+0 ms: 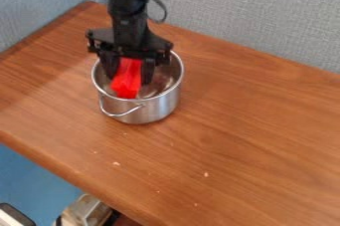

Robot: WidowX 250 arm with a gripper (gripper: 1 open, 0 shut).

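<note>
My black gripper reaches down into a steel pot on the wooden table, shut on a red object that is inside the pot. The fingertips are partly hidden by the pot and the red object. The pot's wire handle hangs at its front left.
The table is clear to the right of the pot and in front of it. Grey walls stand behind. A blue area and some hardware lie past the table's lower left edge.
</note>
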